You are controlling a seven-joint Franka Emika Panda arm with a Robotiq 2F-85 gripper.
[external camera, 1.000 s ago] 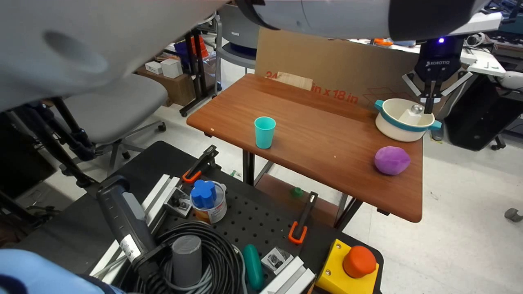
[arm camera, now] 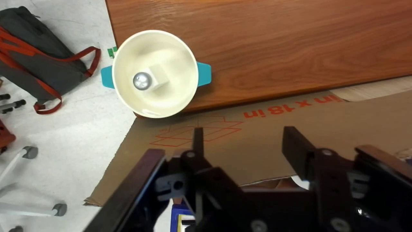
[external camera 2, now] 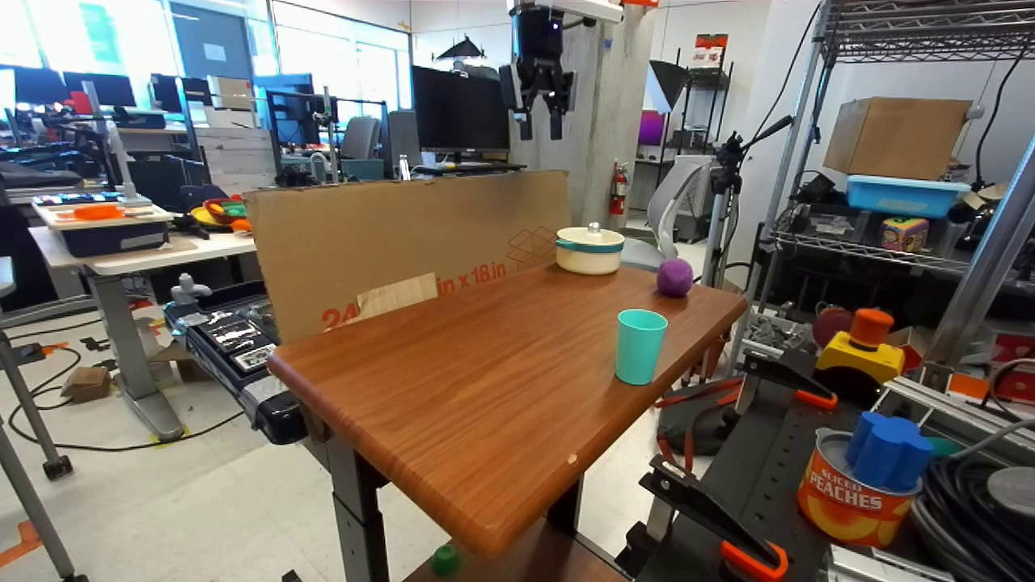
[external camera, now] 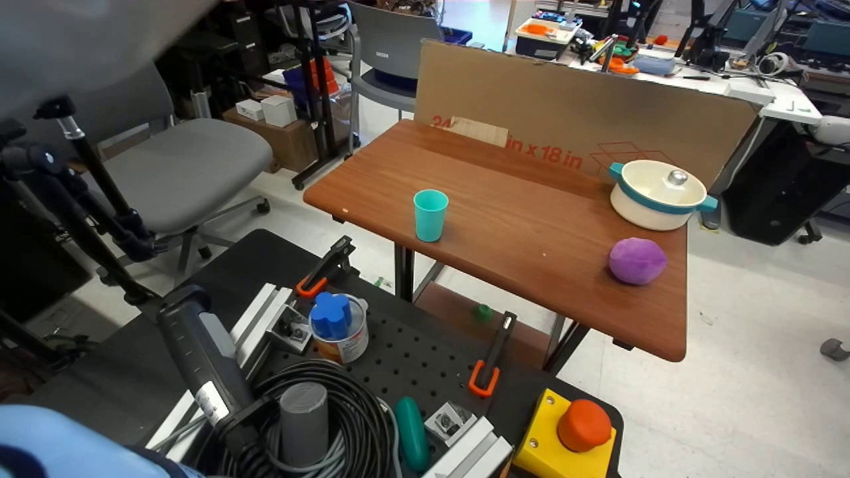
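A cream pot (external camera: 651, 211) with teal handles stands at the table's far right corner. Inside it is a white object with a round silver top (arm camera: 142, 81); the wrist view shows its pale blocky body within the rim. High above the table, in exterior view 2, my gripper (external camera 2: 540, 126) hangs open, pointing down. The wrist view shows its two fingers apart with nothing between them, the pot (arm camera: 185, 94) lying up and left of them. A purple ball (external camera: 637, 261) rests near the pot, and a turquoise cup (external camera: 431, 215) stands upright by the table's near edge.
A cardboard sheet (external camera 2: 417, 233) stands along the table's back edge. The middle of the wooden table (external camera: 510, 215) is clear. A black cart with clamps, coiled cable and a peach can (external camera 2: 859, 490) is in front of it.
A second ago my gripper was low at the pot's right rim, its fingers close together. Now it is raised out of exterior view 1, fingers apart; the white object remains in the pot.
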